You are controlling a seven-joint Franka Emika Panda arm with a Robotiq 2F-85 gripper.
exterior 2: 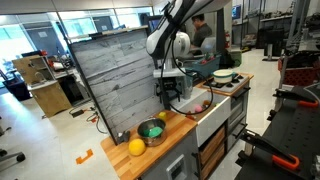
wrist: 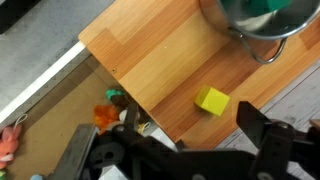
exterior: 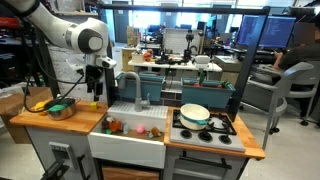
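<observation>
A yellow block (wrist: 211,100) lies on the wooden counter (wrist: 135,45), close to a metal pot (wrist: 262,45) with something green inside. In exterior view 1 the same yellow block (exterior: 94,105) is at the counter's right part, beside the sink. My gripper is open above the counter, its two dark fingers wide apart and nothing held between them. The block shows within the span of the fingers, nearer the right one, and apart from both.
Several coloured items lie in the white sink (exterior: 135,145), right of the counter. The pot (exterior: 60,108) stands left of the block. Beyond the sink, a pale blue-rimmed pot (exterior: 195,115) sits on the stove. A grey wall backs the counter.
</observation>
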